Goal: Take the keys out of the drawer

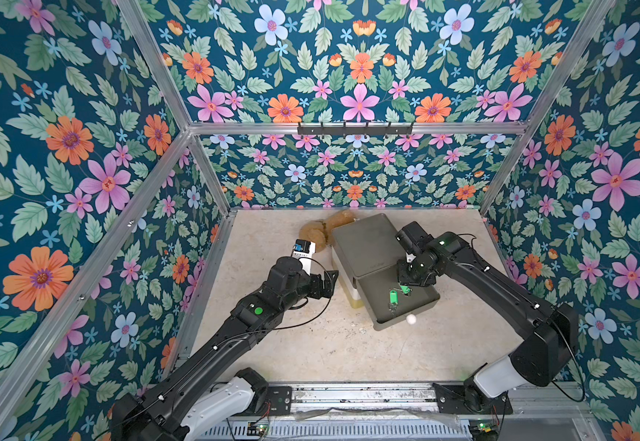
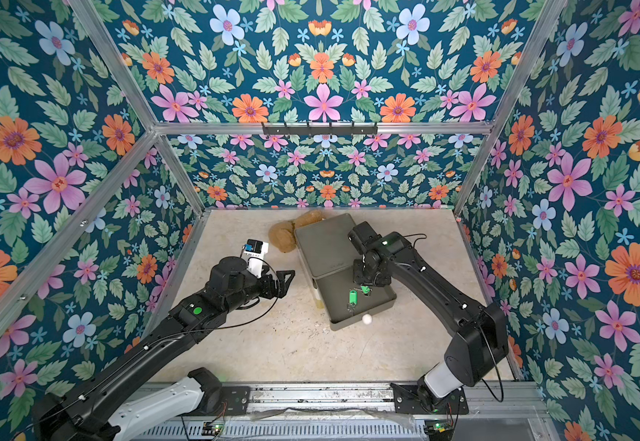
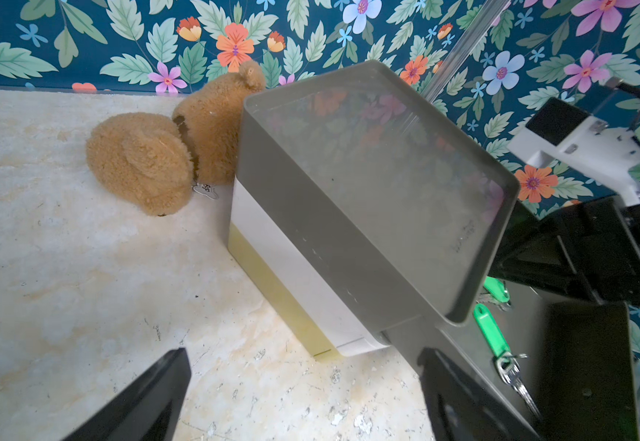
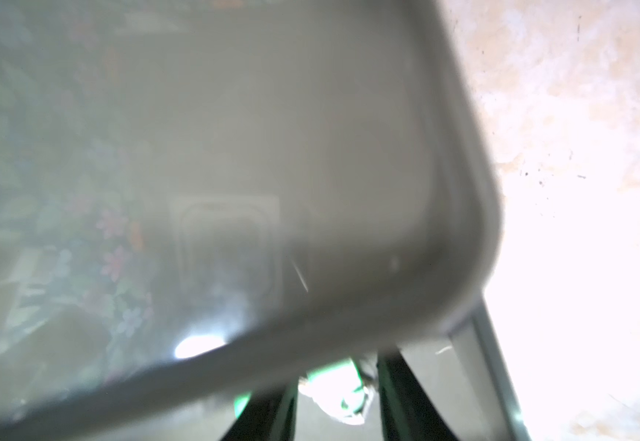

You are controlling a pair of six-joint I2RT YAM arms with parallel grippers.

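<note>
The grey drawer (image 1: pixel 424 298) is pulled out from its box (image 1: pixel 367 246). Inside lie keys with a green tag (image 1: pixel 393 297) and, just behind them, a second green tag (image 1: pixel 406 289). The left wrist view shows metal keys (image 3: pixel 512 371) on the nearer tag (image 3: pixel 490 329). My right gripper reaches down into the drawer by the box's front edge. It is open, and a green tag (image 4: pixel 334 380), overexposed there, shows between its fingers, ungripped. Left of the box, my left gripper hangs open over the table, empty.
A brown plush toy (image 3: pixel 139 161) sits against the box's far left side. The box's overhanging top rim (image 4: pixel 378 312) is close to my right fingers. A small white ball-like spot (image 1: pixel 411 319) shows at the drawer's front. The table's left side is clear.
</note>
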